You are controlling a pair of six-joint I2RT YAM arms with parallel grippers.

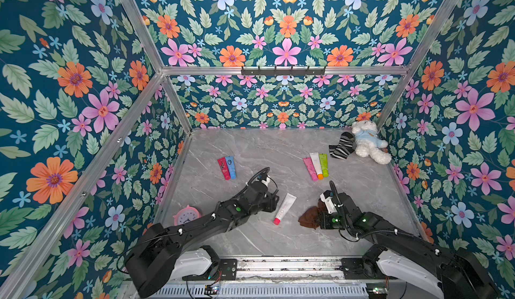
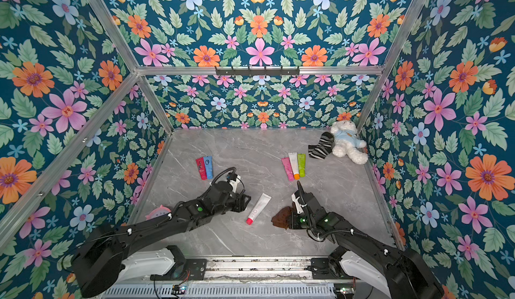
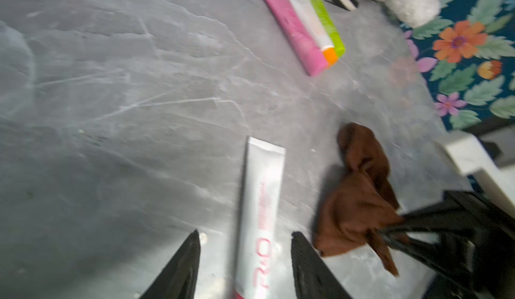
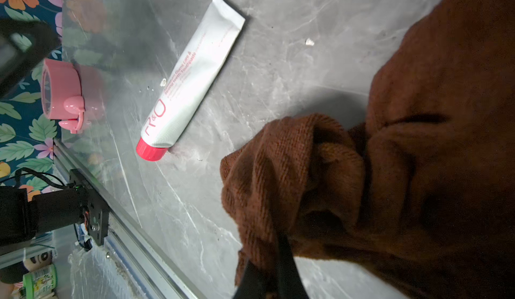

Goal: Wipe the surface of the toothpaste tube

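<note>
The white toothpaste tube with red cap [image 1: 284, 207] lies on the table between the grippers, printed side up in the right wrist view [image 4: 187, 76]. My left gripper is open above and left of the tube, nothing between its fingers, the tube showing below. My right gripper is shut on the brown cloth [image 4: 413, 181], which lies bunched on the table right of the tube; its fingertips [image 4: 284, 266] are partly hidden in the folds.
Red and blue tubes [image 1: 223, 168] lie back left, pink, white and green tubes [image 1: 310, 168] back right. Striped socks [image 1: 339, 150] and a white bear [image 1: 372, 148] occupy the far right corner. A pink clock [image 1: 186, 216] is front left. The back middle is clear.
</note>
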